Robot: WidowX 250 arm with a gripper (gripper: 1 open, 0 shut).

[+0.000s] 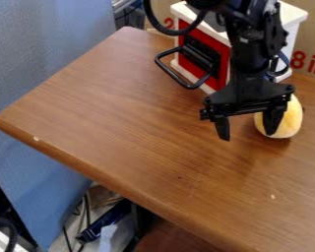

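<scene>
My black gripper (246, 126) hangs over the right part of the wooden table, fingers pointing down and spread apart. A pale yellow rounded object (285, 121) rests on the table just behind the right finger, which partly covers it; I cannot tell whether they touch. Nothing clearly shows held between the fingers.
A white box with a red front (193, 33) and a black bar handle stands at the table's back, behind the arm. The wooden table (134, 118) is bare on its left and middle. A cardboard box (307, 64) is at the back right.
</scene>
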